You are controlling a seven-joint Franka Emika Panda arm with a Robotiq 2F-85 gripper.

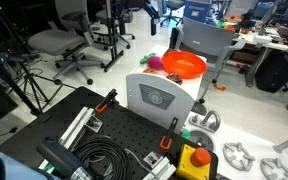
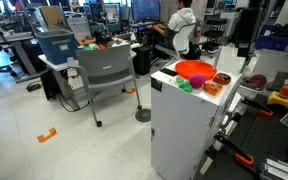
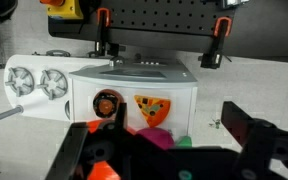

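A toy kitchen top (image 3: 134,110) carries a red-orange plate (image 1: 188,66), a purple toy (image 3: 154,138), a toy pizza slice (image 3: 153,107), a brown ring-shaped toy (image 3: 107,103) and a green toy (image 2: 182,84). Above these hangs my gripper, its dark fingers (image 3: 252,140) spread well apart in the wrist view. Between them I see no held object. The gripper's body hides part of the plate and of the green toy there.
A black table (image 1: 134,135) with clamps and a coiled cable (image 1: 102,157) adjoins the kitchen. Beside it sits a yellow box with a red-orange knob (image 1: 195,160). White stove burners (image 1: 276,168) lie to the right. A grey chair (image 2: 107,72) stands on the floor behind.
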